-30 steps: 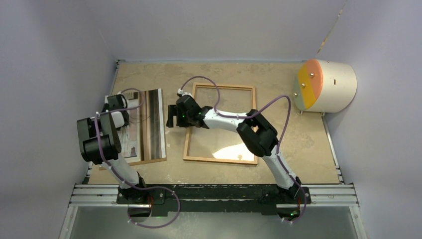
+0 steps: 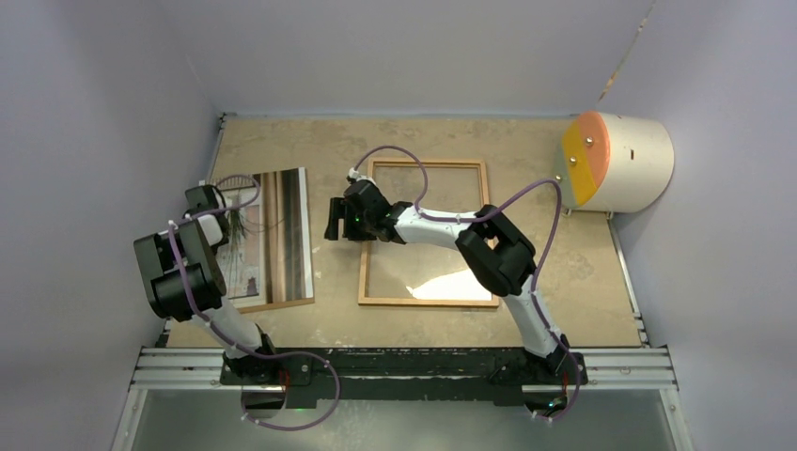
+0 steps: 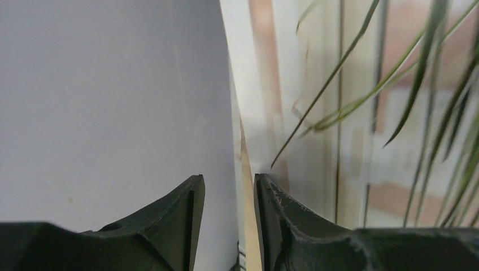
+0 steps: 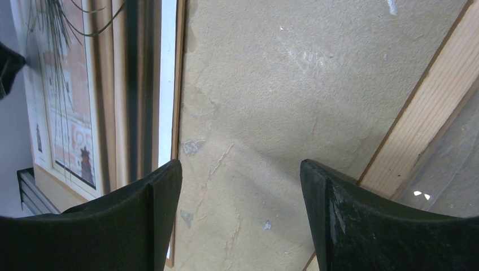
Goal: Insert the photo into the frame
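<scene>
The photo stack [image 2: 291, 235] lies at the left, with striped and leafy prints on top. My left gripper is at its outer left edge; its fingertips stand a little apart near a white edge, and whether they grip it is unclear. My right gripper stands open with nothing between its fingers, over the left rail of the empty wooden frame [image 2: 423, 301] in the middle. The frame has a clear pane and lies flat, partly hidden under the right arm.
A white drum-shaped cabinet [image 2: 628, 160] with coloured panels stands at the back right. Bare board [image 2: 334, 282] lies between the stack and the frame. Walls rise on the left, back and right.
My left gripper has moved left to the stack's outer edge. The wooden frame and my right gripper have shifted slightly right since 0.9 seconds ago.
</scene>
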